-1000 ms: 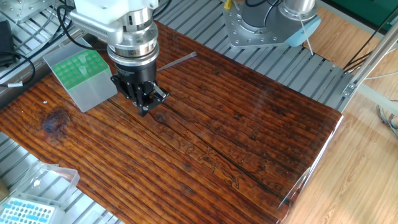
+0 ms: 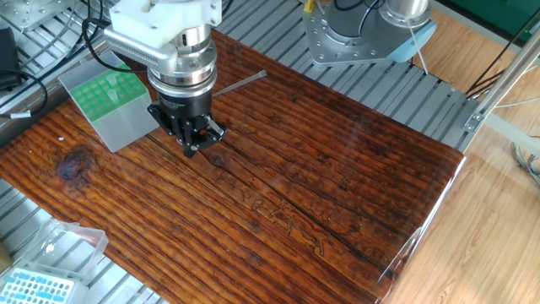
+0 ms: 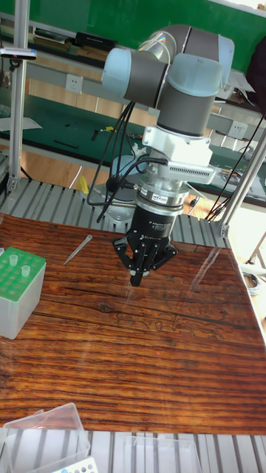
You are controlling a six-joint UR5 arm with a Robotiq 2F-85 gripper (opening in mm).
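My black gripper points down above the wooden board, its fingertips together. In exterior view 3 the gripper also looks shut, and nothing shows between its fingers. Just left of it in exterior view 2 stands a translucent box with a green perforated top. A couple of small clear tubes stick up from that top. Behind the gripper, a thin clear plastic pipette lies on the board, apart from the fingers; the same pipette shows left of the gripper in exterior view 3.
The dark brown board is bare to the right and in front of the gripper. Beyond its front edge lie an open clear lid and a white tray with blue patches. A robot base stands behind the board.
The wrist has shifted and turned slightly, its white housing moving a little right and down in exterior view 2. The fingertips have drifted slightly left. The box and pipette have not moved.
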